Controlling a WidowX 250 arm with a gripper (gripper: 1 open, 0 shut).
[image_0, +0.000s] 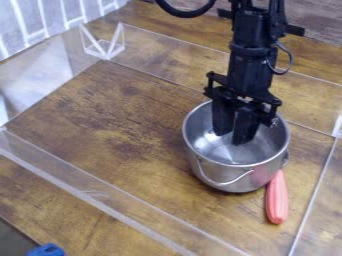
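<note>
The black gripper (238, 121) reaches down into a steel pot (227, 170) at the right of the wooden table, its fingers partly hidden inside the rim. Whether anything is between them cannot be seen. A long pink-red object (277, 203) lies on the table just right of the pot.
Clear plastic walls border the work area (94, 130), whose left half is bare wood. A blue object (46, 249) shows at the bottom-left corner, and a white brick-patterned wall (27, 25) stands at the top left.
</note>
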